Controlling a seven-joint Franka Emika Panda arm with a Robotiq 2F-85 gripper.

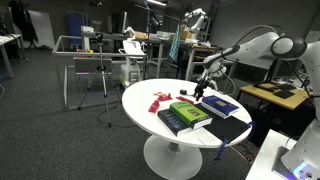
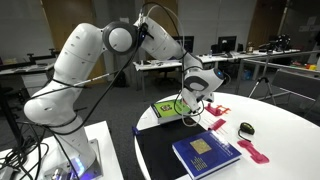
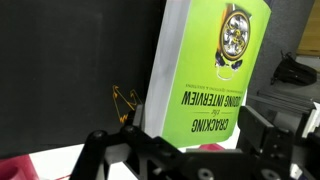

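In the wrist view, a green book (image 3: 215, 75) titled "Cracking the Coding Interview" lies beside a dark surface, its pale side facing that surface. My gripper is open, its fingers apart at the bottom of the view and nothing held between them. The second exterior view has the gripper (image 2: 191, 103) above the table near the green book (image 2: 166, 110). A thick blue book (image 2: 207, 153) lies flat nearer that camera. From the first exterior view, the green book (image 1: 193, 113) rests at the table's front and the blue book (image 1: 219, 106) to its right.
On the round white table (image 1: 140, 100) sit several red objects (image 1: 165, 97) and a small black and yellow item (image 2: 246, 130). A black mat (image 1: 228, 129) covers its right side. Bare tabletop shows at the left. A tripod (image 1: 103, 80) stands behind on the floor.
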